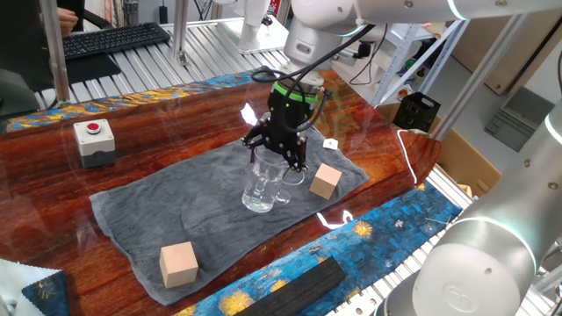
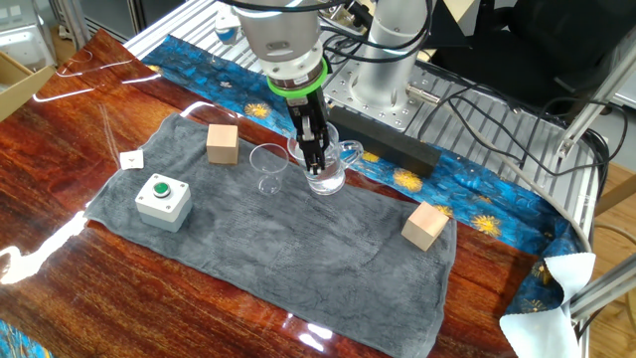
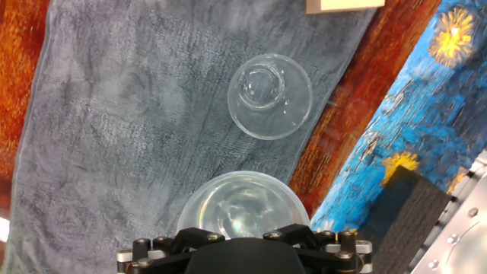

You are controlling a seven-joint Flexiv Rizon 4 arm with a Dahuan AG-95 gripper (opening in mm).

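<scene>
A clear glass mug (image 1: 259, 191) stands upright on the grey towel (image 1: 189, 206), its side handle (image 2: 351, 152) showing in exterior view 2. Over the mug's rim is my gripper (image 1: 276, 160), pointing down with its fingers closed on a clear cup. Seen from the wrist, the cup's round mouth (image 3: 243, 194) lies just beyond the gripper, which hides its near part. Close by stands a second clear glass (image 2: 268, 167), without a visible handle, apart from the mug.
Wooden blocks lie on the towel either side of the glasses: one block (image 2: 223, 144) near the second glass, another block (image 2: 425, 227) farther off. A button box (image 2: 164, 203) sits at the towel's edge. A black bar (image 2: 383, 139) lies behind the mug. The towel's middle is clear.
</scene>
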